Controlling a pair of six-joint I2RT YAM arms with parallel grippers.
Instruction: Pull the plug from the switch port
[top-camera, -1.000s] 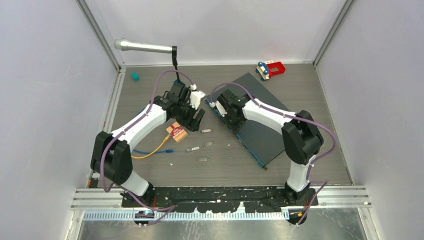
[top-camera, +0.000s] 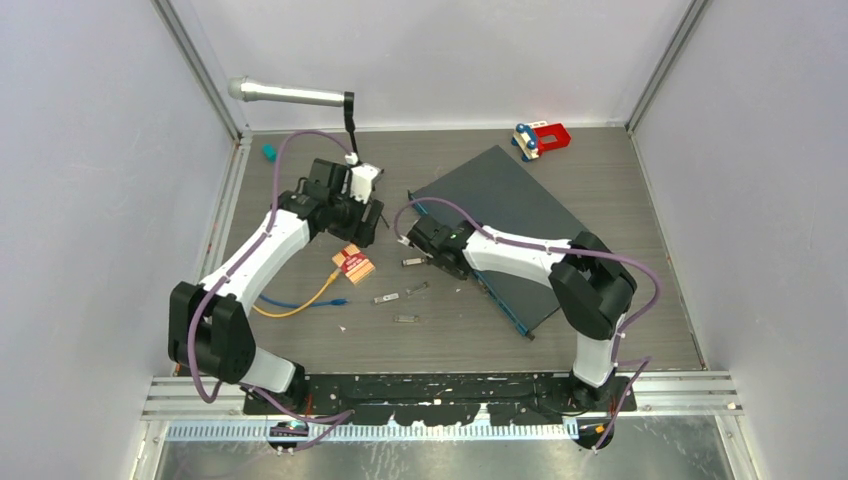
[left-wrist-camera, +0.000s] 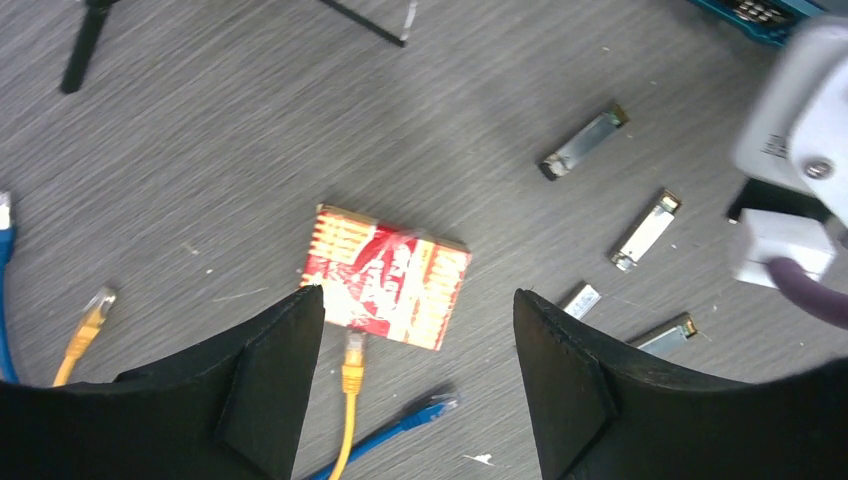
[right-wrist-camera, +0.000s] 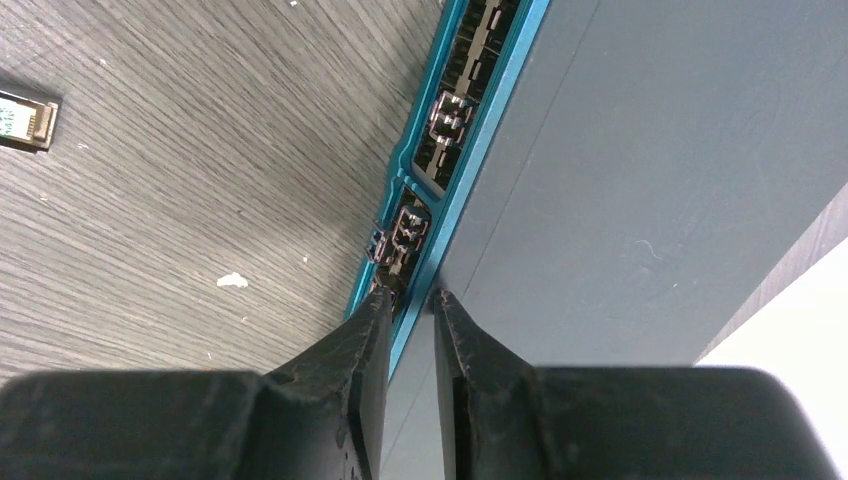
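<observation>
A dark flat switch (top-camera: 520, 230) lies diagonally on the right of the table, its blue port edge (right-wrist-camera: 480, 140) filling the middle of the right wrist view. My right gripper is at that edge, fingertips close together on the rim; whether a plug is between them is hidden. My left gripper stands part open above a small red-and-orange board (left-wrist-camera: 385, 280), with a yellow plug (left-wrist-camera: 353, 360) at its lower side and nothing seen held. Blue cable plugs (left-wrist-camera: 425, 410) and another yellow plug (left-wrist-camera: 92, 320) lie loose nearby.
Several small metal modules (left-wrist-camera: 645, 230) lie between the board and switch. A toy (top-camera: 545, 138) stands at the back, a teal block (top-camera: 269, 152) at back left, and a silver microphone on a black stand also at back left.
My left arm has moved left over the board. My right gripper has tilted left at the switch's edge, its fingertips almost staying in place.
</observation>
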